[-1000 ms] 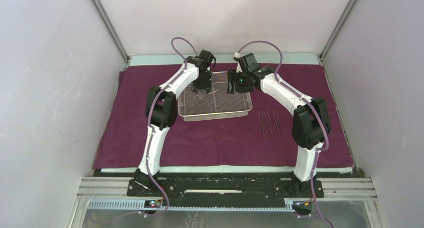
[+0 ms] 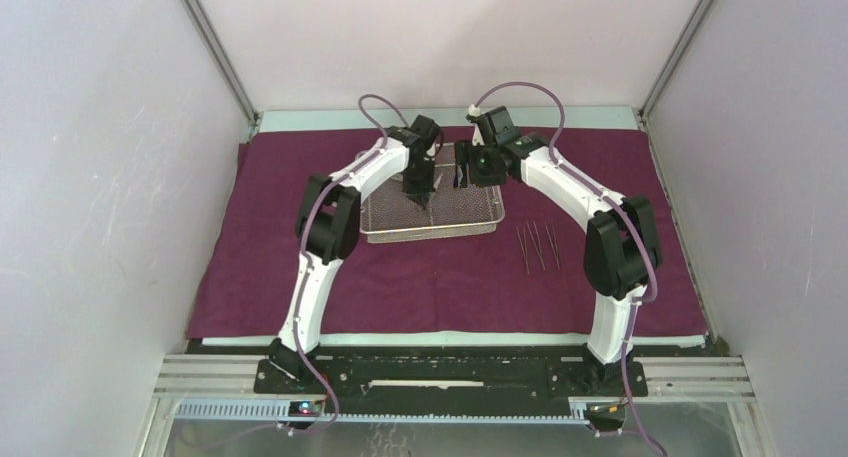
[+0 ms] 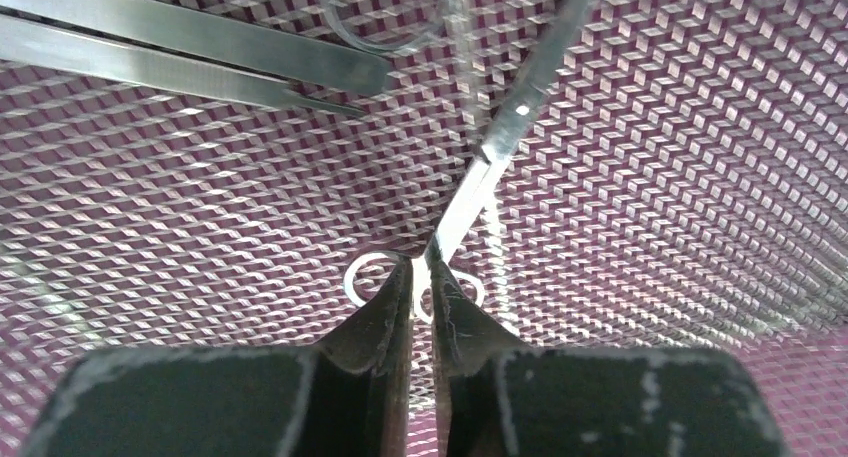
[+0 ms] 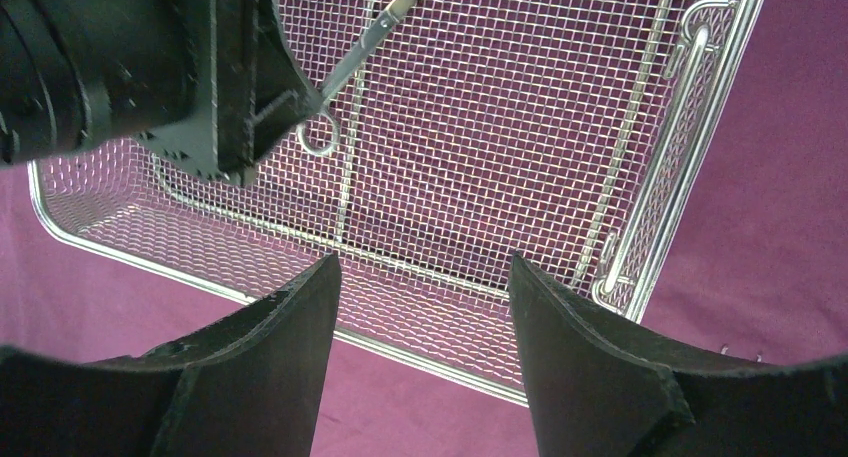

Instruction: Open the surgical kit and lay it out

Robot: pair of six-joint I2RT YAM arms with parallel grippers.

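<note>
Silvery scissors (image 3: 465, 209) are pinched near their finger rings by my left gripper, with the blades reaching up and right over the basket's mesh. In the right wrist view, one ring and the blades of the scissors (image 4: 362, 53) show beside the left gripper's black fingers. The wire basket (image 2: 432, 233) lies open in the middle of the cloth. Above its right part my right gripper stands open, nothing between its fingers. Flat tweezers-like metal pieces (image 3: 200, 39) lie in the basket, with part of a ring (image 3: 385, 47) beside them.
Several thin instruments (image 2: 540, 247) lie side by side on the maroon cloth (image 2: 440, 292) right of the basket. The cloth in front and at the left is clear. Both grippers are close together over the basket.
My left gripper has moved right and slightly toward the basket's front, and the scissors have shifted right with it. The right arm and the instruments on the cloth stay where they were.
</note>
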